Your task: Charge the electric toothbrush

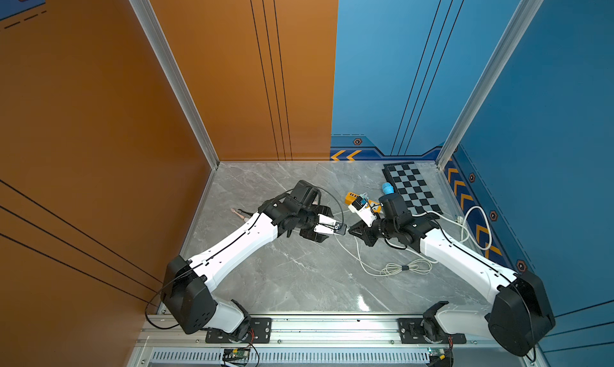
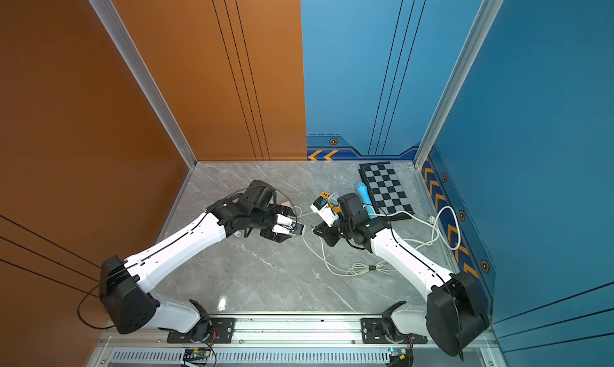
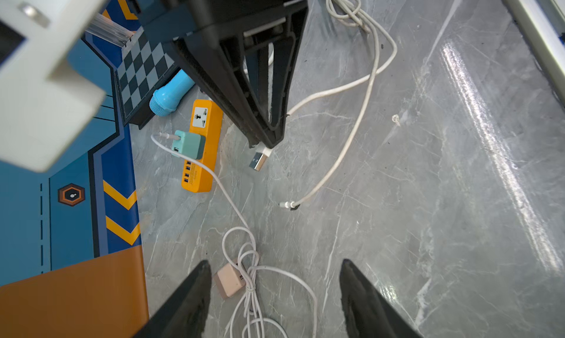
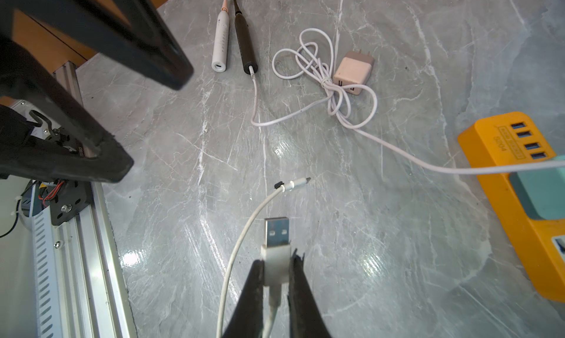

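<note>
My right gripper is shut on the USB-A plug (image 4: 276, 261) of a white cable. The cable's other end, a small connector (image 4: 294, 183), lies on the table. My left gripper is open and empty above the table, beside the right one. A white toothbrush (image 4: 220, 40) and a black one (image 4: 244, 40) lie at the far left; a cable enters the black one's base. The orange power strip (image 3: 200, 173) carries a teal adapter (image 3: 188, 143). A pink charger (image 3: 229, 279) lies among coiled cable.
A checkered board (image 1: 409, 188) and blue microphone (image 3: 167, 93) lie at the back right. More white cable coils (image 1: 403, 268) lie toward the front right. The front middle of the table (image 1: 307, 284) is fairly clear.
</note>
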